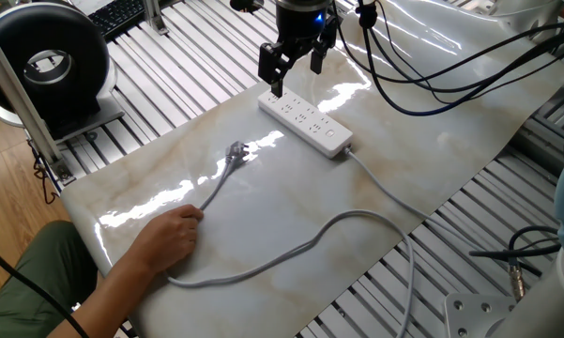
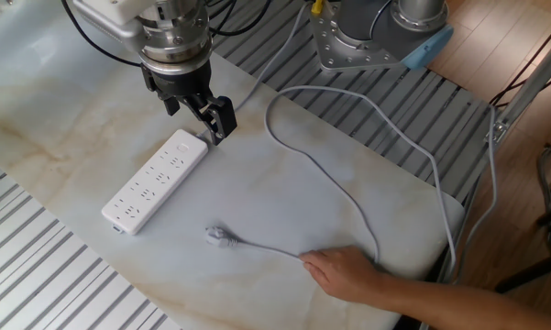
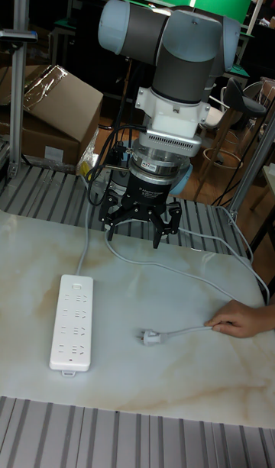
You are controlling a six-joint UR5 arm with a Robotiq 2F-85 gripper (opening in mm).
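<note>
A white power strip (image 1: 305,124) with several sockets lies flat on the marbled sheet. Its grey plug (image 2: 218,236) rests on the sheet to one side, apart from the strip, and a person's hand (image 2: 339,272) holds the cord just behind it. My black gripper (image 3: 134,234) hangs above the sheet, its fingers (image 3: 157,231) spread wide in the third exterior view with nothing between them. In the first exterior view the gripper (image 1: 291,86) overlaps the strip's far end, but the third view shows it to the right of and behind the strip.
Grey cable (image 2: 325,170) loops across the sheet and over its edge. The person's arm (image 1: 122,286) reaches in over the sheet's edge. Slatted metal table (image 3: 40,435) borders the marbled sheet (image 3: 187,386). Between the strip and the plug the sheet is clear.
</note>
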